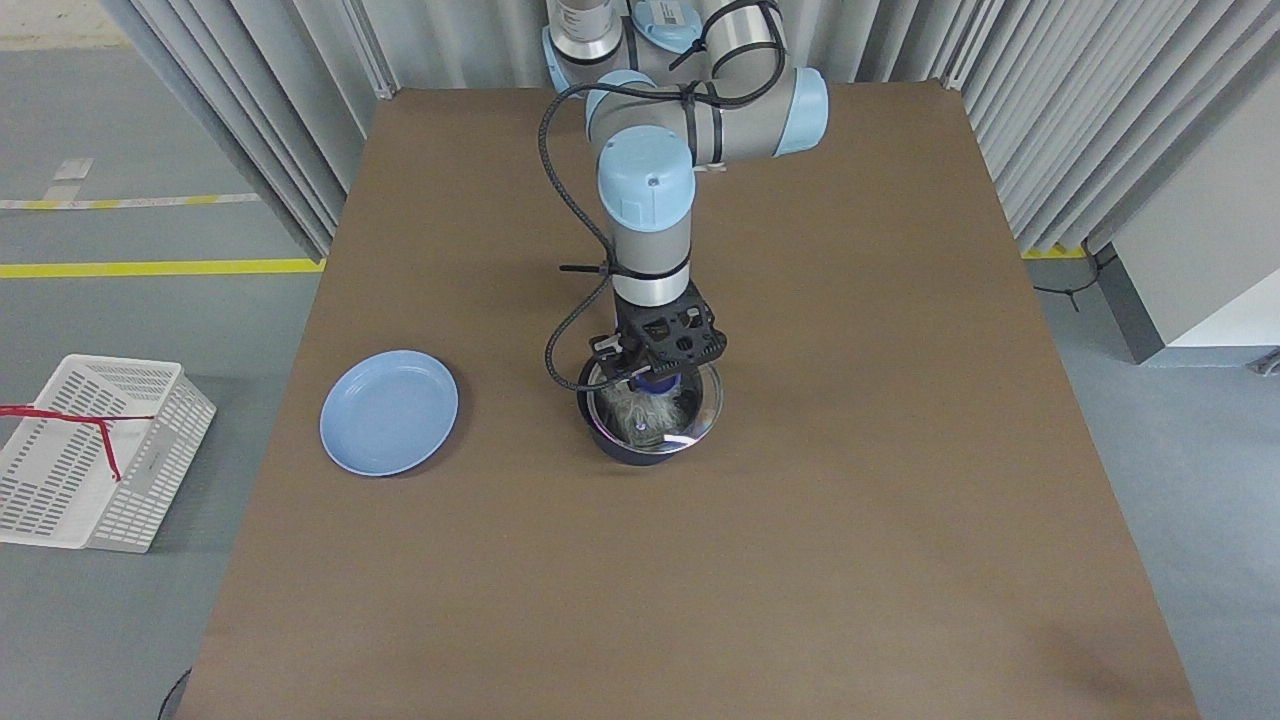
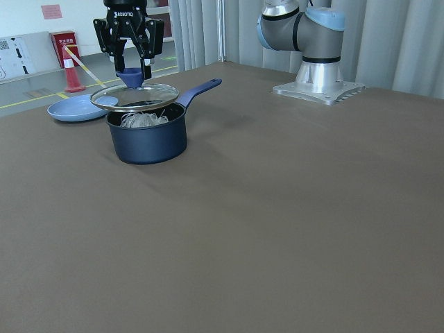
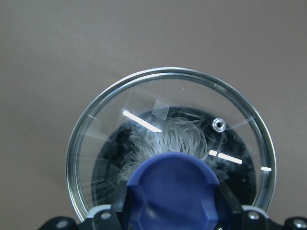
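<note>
A glass lid point(image 2: 114, 98) with a blue knob point(image 3: 173, 191) is held by my gripper point(image 2: 132, 66), shut on that knob, just over the dark blue saucepan point(image 2: 146, 146). In the left view the lid sits slightly above the pan's rim, with white noodles point(image 2: 143, 119) showing beneath it. The wrist view shows the noodles through the glass. The pan's blue handle point(image 2: 205, 89) points toward the back and is mostly hidden by the arm in the front view.
A light blue plate point(image 1: 389, 412) lies left of the pan. The brown table point(image 1: 912, 504) is clear at the front and right. My arm's base point(image 2: 318, 55) stands at the back. A white basket point(image 1: 96, 492) is on the floor at left.
</note>
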